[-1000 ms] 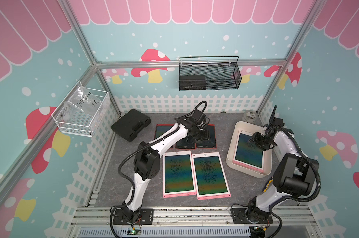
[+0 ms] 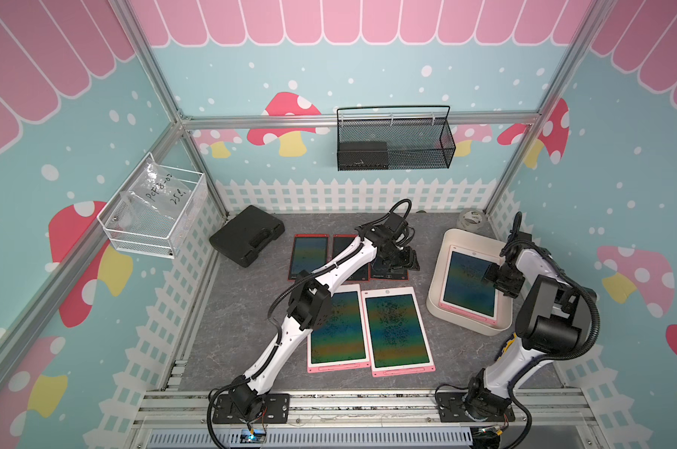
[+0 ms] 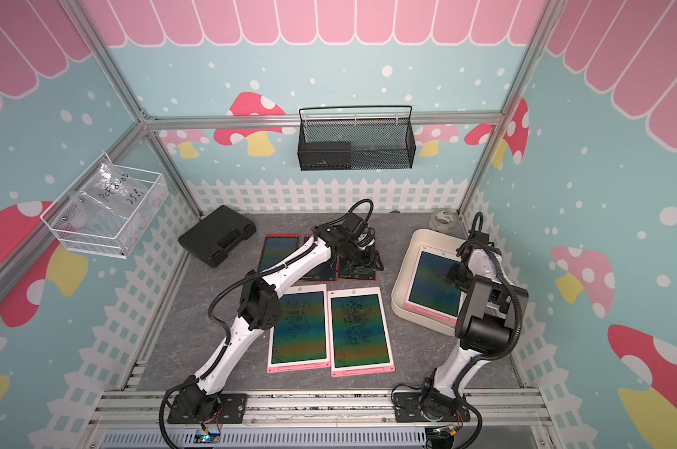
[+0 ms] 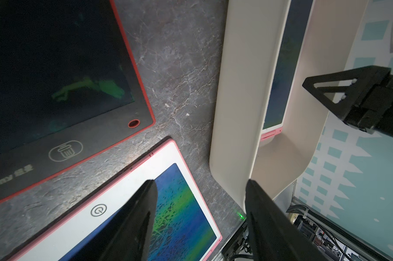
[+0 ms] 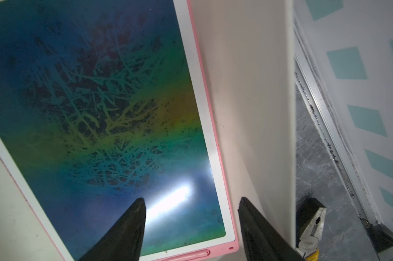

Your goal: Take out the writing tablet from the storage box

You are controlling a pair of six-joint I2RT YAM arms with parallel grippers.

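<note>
In the cream storage box (image 2: 447, 318) at the right of the table lies a pink-and-white writing tablet (image 2: 465, 284); its colourful screen (image 5: 109, 130) fills much of the right wrist view. My right gripper (image 2: 504, 278) hangs open over the tablet's right side, its fingertips by the pink edge and box wall (image 5: 266, 108). My left gripper (image 2: 405, 260) is open over the black, red-rimmed tablets, left of the box; the box wall (image 4: 235, 108) shows in its wrist view, with nothing held between its fingers.
Two pink tablets (image 2: 394, 329) lie front centre, black tablets (image 2: 308, 254) behind them. A black case (image 2: 244, 232) sits back left, a tape roll (image 2: 470, 219) behind the box, pliers (image 5: 311, 230) right of it. Baskets (image 2: 394, 142) hang on the walls.
My left arm has swung right toward the box over the black tablets. My right gripper has shifted right over the tablet in the box, toward its edge.
</note>
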